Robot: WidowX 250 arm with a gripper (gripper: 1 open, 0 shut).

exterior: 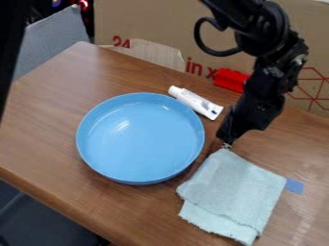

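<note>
My gripper [225, 144] is at the top corner of a folded pale cloth [234, 197], pointing down. Its fingertips are small and dark, so whether anything is between them is unclear. A blue plate [140, 137] lies left of the cloth. A white tube with a white cap [195, 102] rests above the plate's right side.
A red object [230, 79] lies at the back by a cardboard box [154, 24]. Blue tape [294, 185] is stuck to the table right of the cloth. The table's left part [58, 106] is clear.
</note>
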